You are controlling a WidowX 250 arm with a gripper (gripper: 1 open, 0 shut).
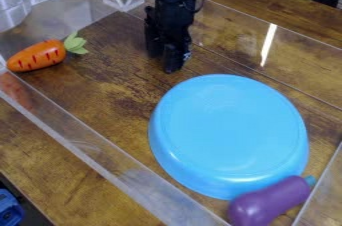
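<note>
The black gripper (171, 42) is low over the wooden board at the top middle, above and behind the blue plate. Its fingers are dark and overlap in view, with a small light-blue bit beside them; whether it is open, shut or holding something I cannot tell. An orange toy carrot (38, 57) lies at the left. A large blue plate (227, 130) sits at the lower right, face down or face up, I cannot tell. A purple toy eggplant (265, 202) lies at the plate's lower right edge.
A clear plastic wall (94, 155) runs along the left front, with a blue object (7, 210) outside it at the bottom left. The middle left and upper right of the board are clear.
</note>
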